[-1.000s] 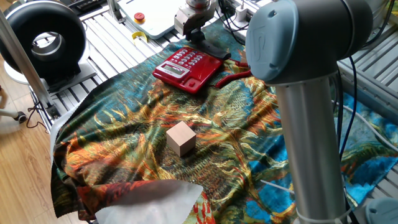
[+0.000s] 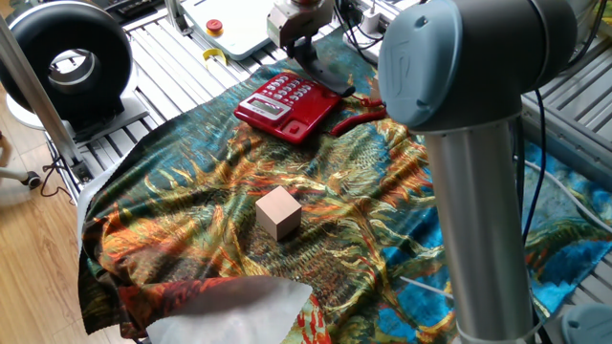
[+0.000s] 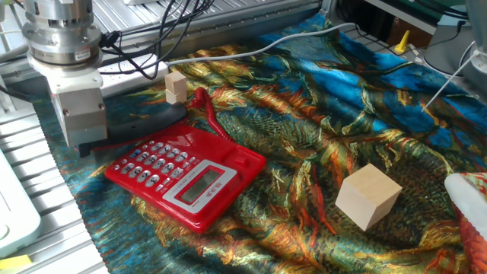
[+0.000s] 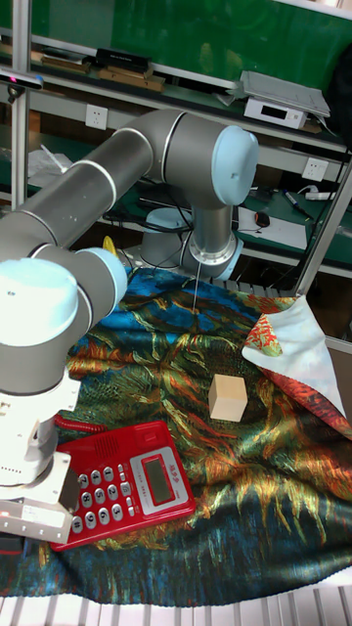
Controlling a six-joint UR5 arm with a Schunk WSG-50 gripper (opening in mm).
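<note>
A red telephone (image 3: 183, 179) with grey keys and a small display lies on the patterned cloth. Its black handset (image 3: 144, 128) is at the phone's far side in exterior view 2, the red coiled cord (image 3: 209, 114) coming off one end. My gripper (image 3: 85, 143) points down at the handset's other end and appears shut on it. In exterior view 1 the handset (image 2: 325, 76) slants, its end at the gripper (image 2: 298, 44) raised and its other end low near the cord. The fingertips are partly hidden, and exterior view 3 does not show the handset clearly.
A wooden cube (image 2: 278, 212) sits alone on the cloth, well clear of the phone. Small wooden blocks (image 3: 176, 87) stand behind the cord. Folds ripple the cloth (image 2: 191, 182), and one corner is turned over (image 2: 234, 311). Black cables (image 3: 141, 57) hang behind the gripper.
My gripper has risen a little, and the handset's end at it has come up, so the handset slants more steeply. Phone base and cube have stayed put.
</note>
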